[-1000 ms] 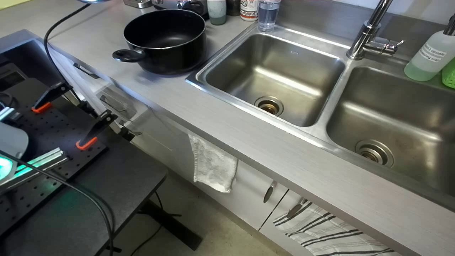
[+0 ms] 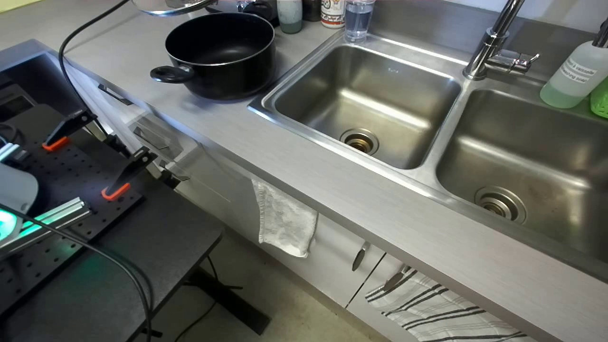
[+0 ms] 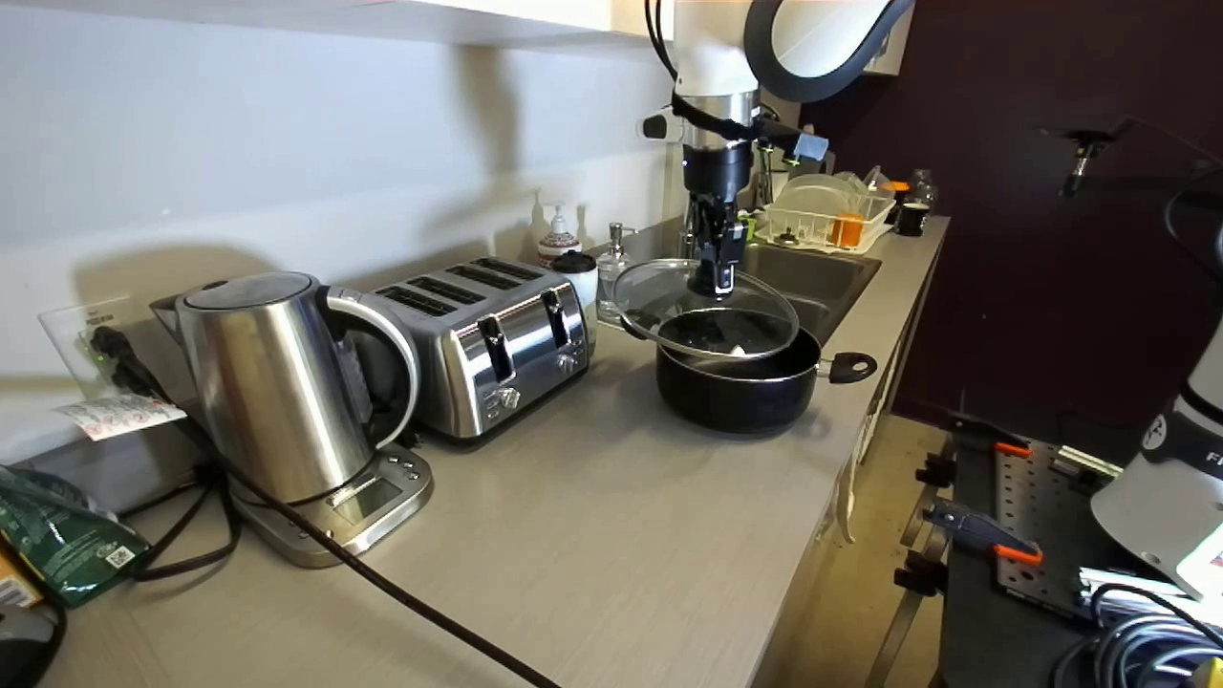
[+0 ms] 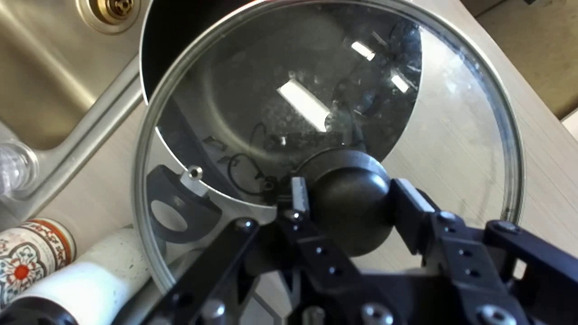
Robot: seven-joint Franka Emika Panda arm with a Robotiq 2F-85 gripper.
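A round glass lid (image 3: 659, 300) with a steel rim hangs tilted above the black pot (image 3: 734, 397). My gripper (image 3: 719, 287) is shut on the lid's black knob, which in the wrist view sits between the two finger pads. Through the clear glass of the lid (image 4: 460, 108) the pot's opening shows, offset from the lid's outline. In exterior view 1 the pot (image 2: 228, 74) stands uncovered on the counter, and only an edge of the lid (image 2: 171, 5) enters at the top; my gripper is out of that frame.
A toaster (image 3: 493, 333) and a kettle (image 3: 275, 390) stand along the wall. Bottles, including a white patterned one (image 4: 32, 254), stand behind the pot. The steel sink (image 2: 365, 102) adjoins the pot's other side. Counter (image 3: 573, 539) in front of the toaster is clear.
In exterior view 1 the lid's edge has come further into the frame at the top, nearer the pot. The pot has not moved.
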